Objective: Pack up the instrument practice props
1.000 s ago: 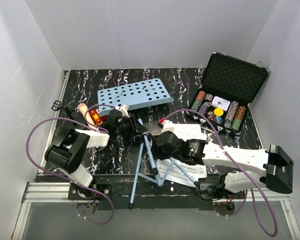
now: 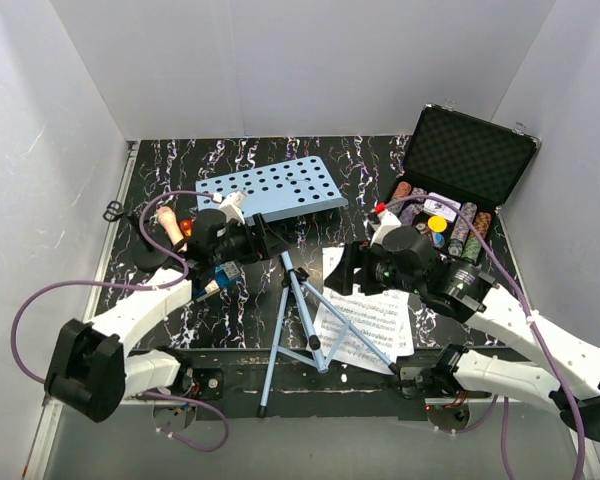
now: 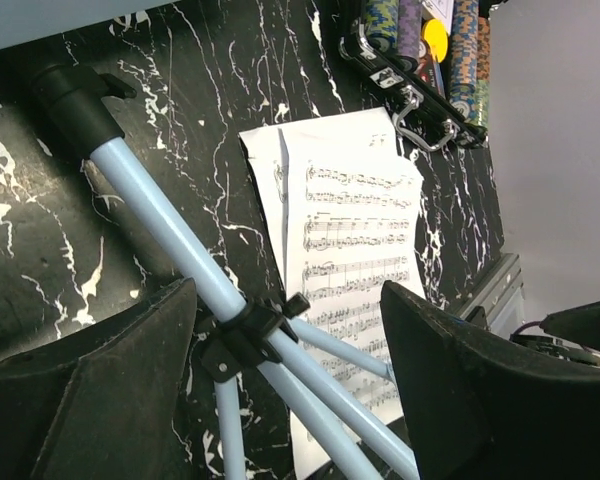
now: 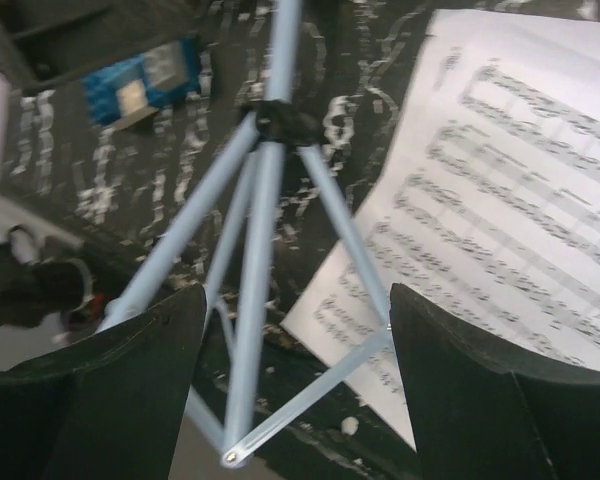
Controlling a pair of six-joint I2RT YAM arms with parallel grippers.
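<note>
The light-blue folding stand [image 2: 296, 300] lies on the marble board, its black hub [image 3: 242, 342] below my open left gripper, whose fingers hover either side of it. Sheet music [image 2: 375, 325] lies under and right of the legs. My right gripper is open above the legs and sheets, empty. The perforated blue desk plate [image 2: 271, 189] lies at the back.
An open chip case [image 2: 449, 205] stands at back right. At the left lie a wooden maraca-like prop [image 2: 167, 222], a black stand [image 2: 142, 255] and a blue packet [image 4: 140, 85]. White walls enclose the board.
Both arms have drawn back from the stand: the right one up and toward the right, the left one slightly back toward the left. The stand looks unchanged in place.
</note>
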